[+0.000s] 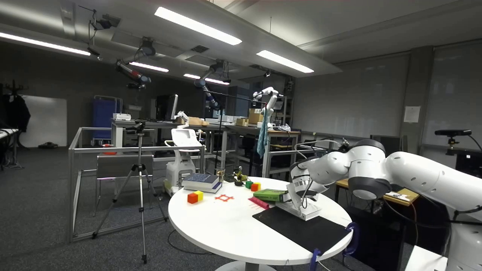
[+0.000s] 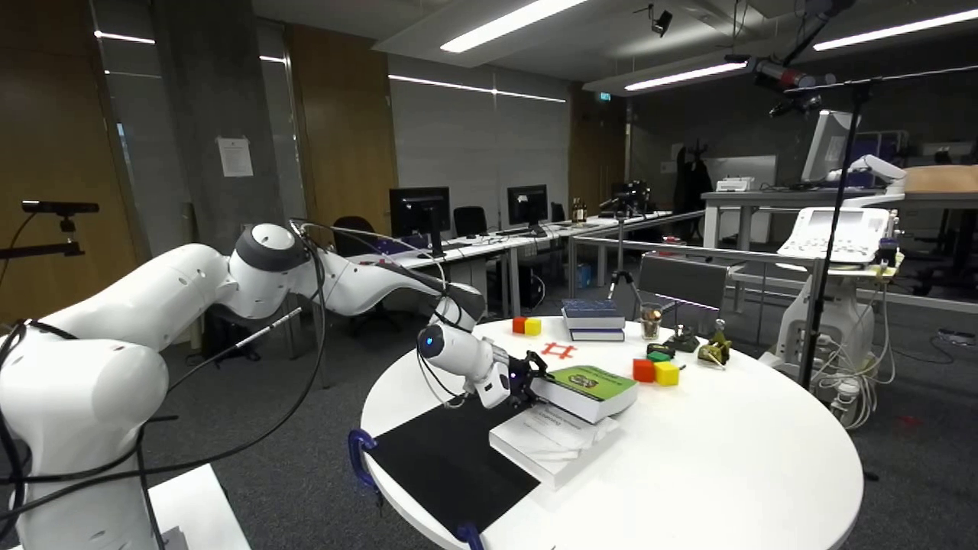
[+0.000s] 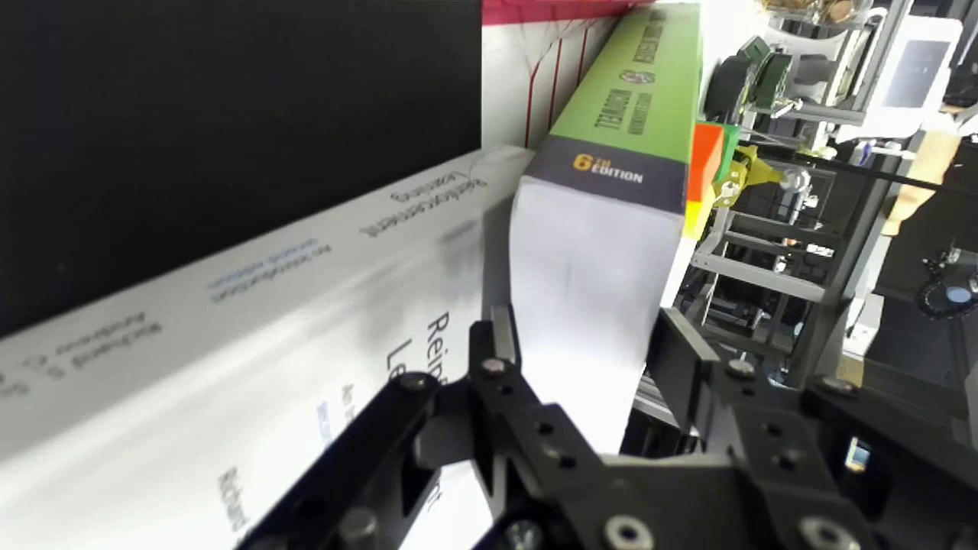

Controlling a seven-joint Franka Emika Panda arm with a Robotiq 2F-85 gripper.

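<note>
A thick green book with white pages lies tilted, one part over the white book. My gripper is shut on its near end. In the wrist view the fingers stand on either side of the green book's page block, and "6th Edition" shows on its spine. The white book lies flat beneath and to the left, its cover print partly hidden by the gripper. In exterior view 1 the arm's end covers much of the white book, and the green book reaches out beyond it.
A black mat covers the table's near side, clamped at the edge. A pink strip lies by the green book. Blue books, coloured cubes, a red grid shape and small items stand farther back. The table's left front is clear.
</note>
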